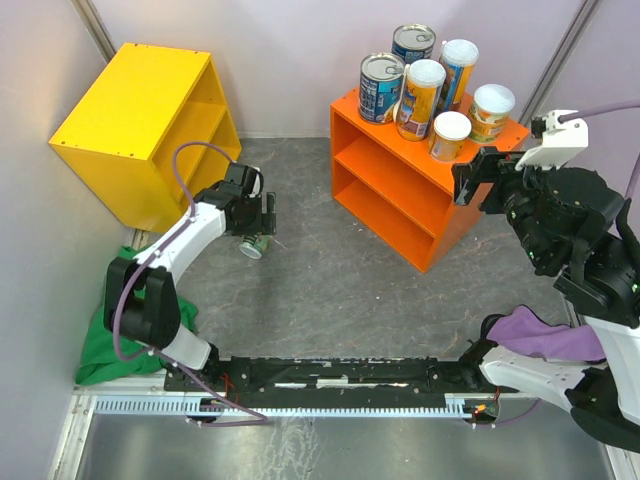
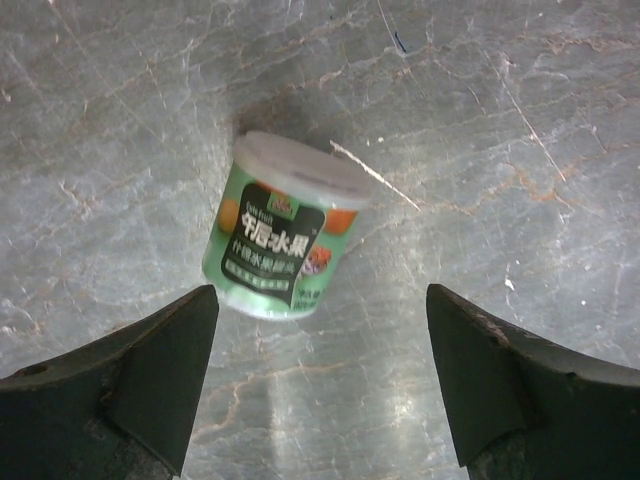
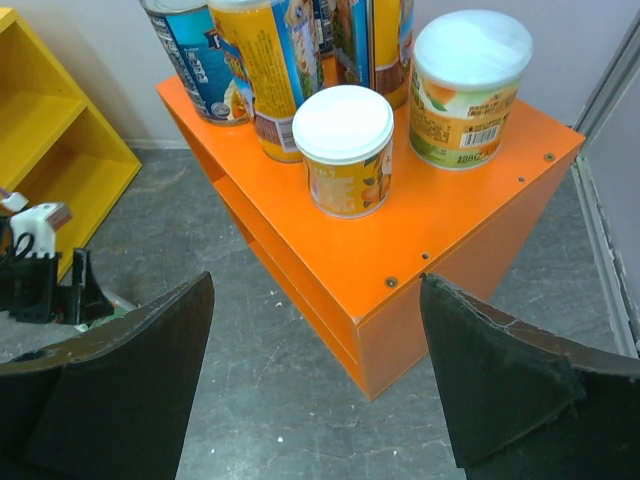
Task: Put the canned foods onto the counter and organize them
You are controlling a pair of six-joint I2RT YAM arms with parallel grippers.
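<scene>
A small green can [image 2: 280,230] with a black label lies on its side on the grey floor, its lid towards the upper right in the left wrist view. Above it my left gripper is open, fingers apart, with nothing between them; from the top, this gripper [image 1: 268,214] partly covers the can [image 1: 254,245]. On the orange shelf's top stand a short yellow can [image 3: 345,185], a wider orange-labelled can [image 3: 465,125], tall yellow cans [image 1: 419,100] and blue cans [image 1: 380,92]. My right gripper is open and empty, in front of the shelf corner.
The orange shelf [image 1: 390,215] has empty compartments facing the middle. A yellow shelf [image 1: 140,105] stands at the back left. Green cloth [image 1: 110,340] and purple cloth [image 1: 540,335] lie near the front sides. The central floor [image 1: 310,290] is clear.
</scene>
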